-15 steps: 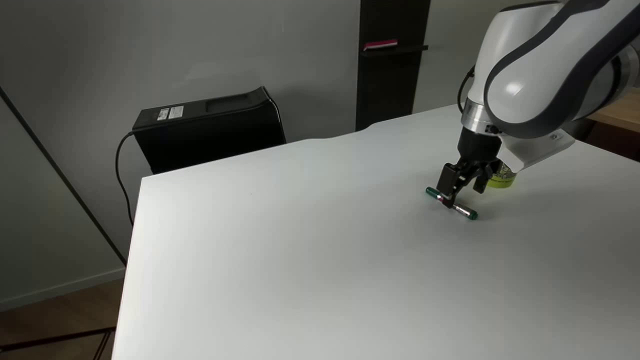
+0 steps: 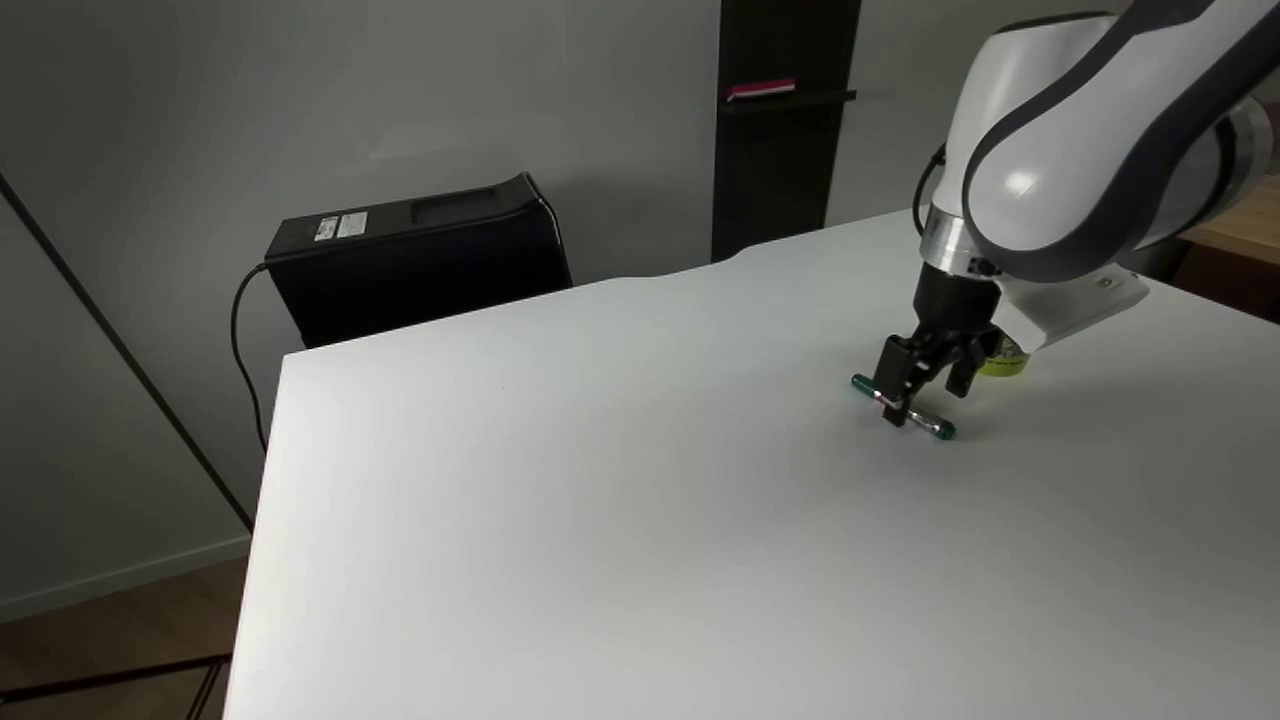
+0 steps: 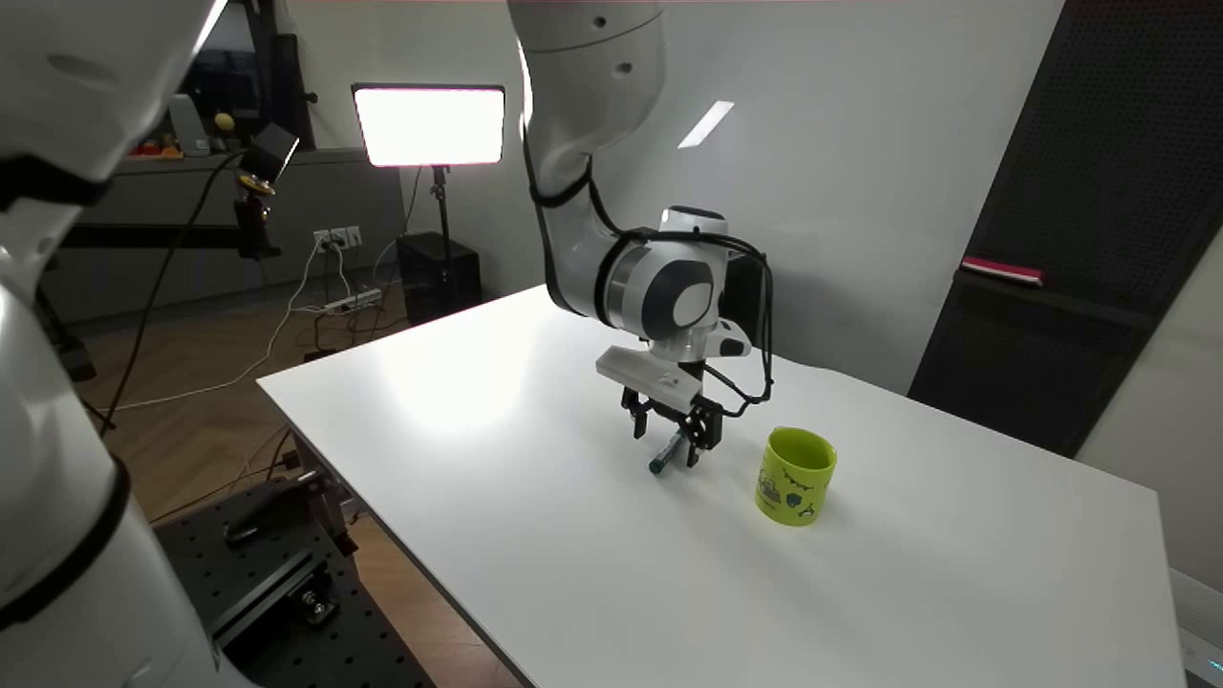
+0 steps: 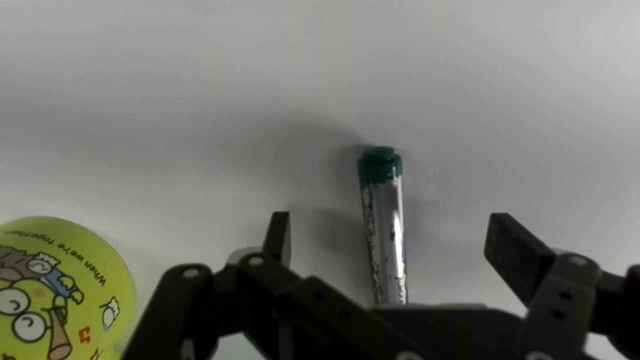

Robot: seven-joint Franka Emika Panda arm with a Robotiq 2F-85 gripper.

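A marker with green ends (image 2: 932, 422) and a silvery barrel lies flat on the white table. My gripper is open, low over it, one finger on each side. In the wrist view the marker's barrel (image 4: 385, 240) runs between the spread fingers and touches neither; its lower part is hidden behind the gripper body. A yellow-green mug (image 3: 796, 476) with printed drawings stands upright close by, to the right of my gripper (image 3: 666, 432) in exterior view 2. From exterior view 1 the mug (image 2: 1005, 358) is mostly hidden behind the gripper.
Wide bare stretches of the white table (image 2: 540, 516) lie around the marker and mug. A black box-shaped device (image 2: 420, 258) stands beyond the table's far edge. A bright lamp panel (image 3: 430, 126) stands off the table at the back.
My gripper has come down slightly, its fingers now lower beside the marker. The marker and the mug have stayed where they were.
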